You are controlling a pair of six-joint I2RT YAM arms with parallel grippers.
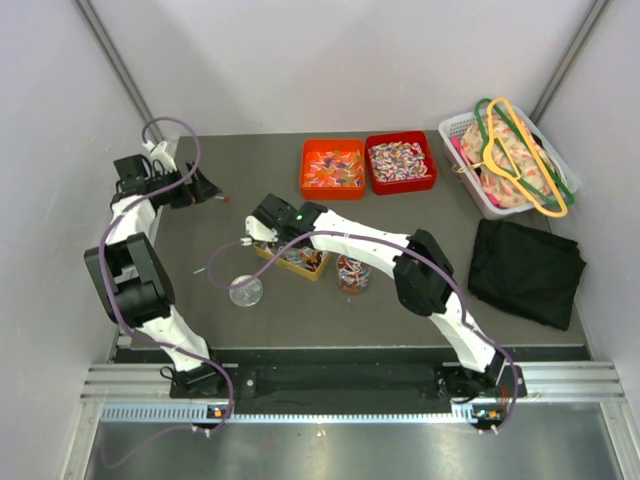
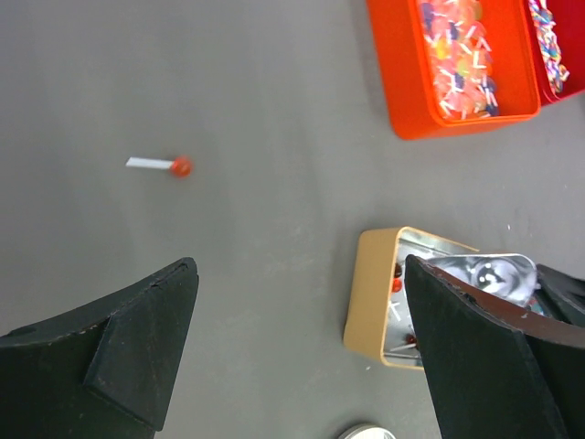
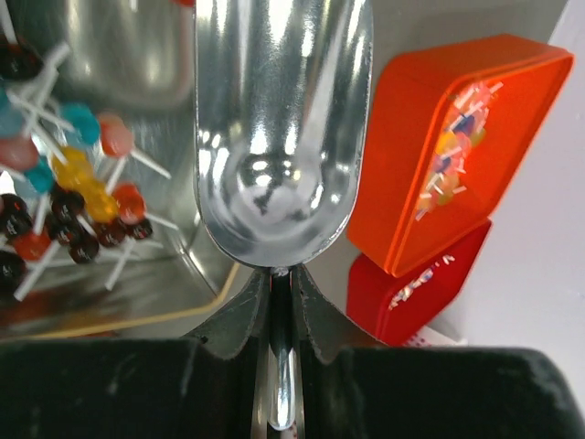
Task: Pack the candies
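Observation:
A metal scoop (image 3: 274, 137) is held by its handle in my right gripper, which is shut on it. In the right wrist view the scoop's bowl looks empty, beside and over the gold tin (image 1: 300, 269). Inside the tin lie loose lollipops (image 3: 78, 201). My left gripper stands open at the table's left side, nothing between its fingers. A single red lollipop (image 2: 182, 166) lies on the table near it. The glass jar (image 1: 352, 274), full of candies, stands right of the tin.
Orange (image 1: 332, 192) and red (image 1: 402, 184) bins with candies sit behind the tin. A round clear lid (image 1: 246, 291) and a small blue-headed stick (image 1: 203, 269) lie front left. At the right are a basket (image 1: 482, 198) and black cloth (image 1: 525, 272).

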